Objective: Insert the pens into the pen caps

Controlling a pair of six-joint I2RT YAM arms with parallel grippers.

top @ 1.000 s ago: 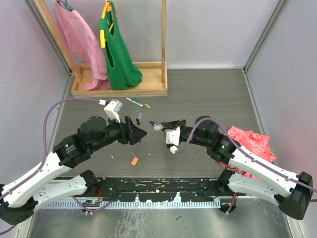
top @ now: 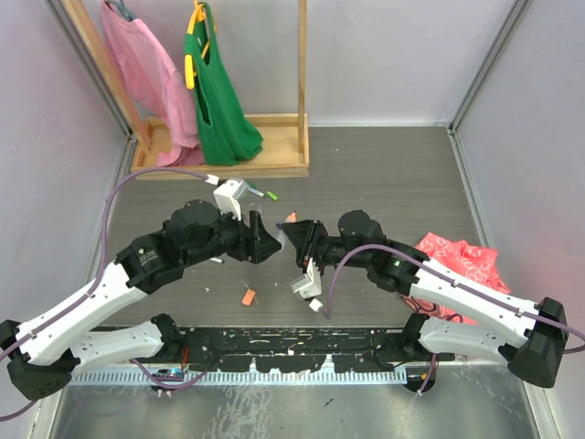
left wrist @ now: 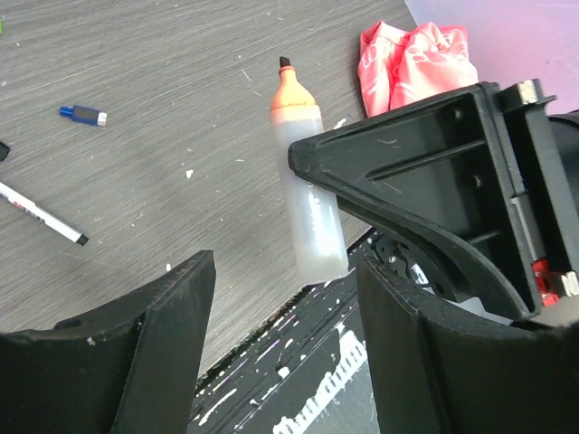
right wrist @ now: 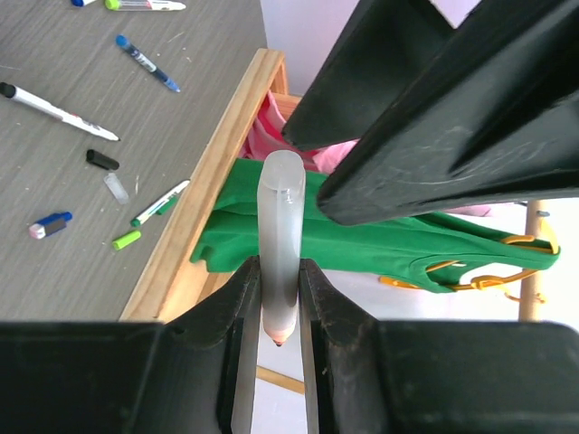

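Note:
My right gripper (top: 302,236) is shut on a highlighter (left wrist: 312,217) with a translucent white barrel and orange tip section, dark nib pointing up in the left wrist view. My left gripper (top: 263,240) is open, facing it just beside the barrel's lower end (right wrist: 279,231). Loose pens and caps lie on the grey table: a white pen (left wrist: 41,212), a blue cap (left wrist: 83,115), a blue pen (right wrist: 145,61), a green cap (right wrist: 127,240) and an orange cap (top: 248,297).
A wooden rack (top: 283,172) with green and pink garments stands at the back. A red patterned cloth (top: 462,270) lies at the right. The table's front edge with dark rail runs below the arms.
My left gripper has moved right, toward the highlighter. My right gripper, holding it, has moved slightly left and turned, so the highlighter stands more upright.

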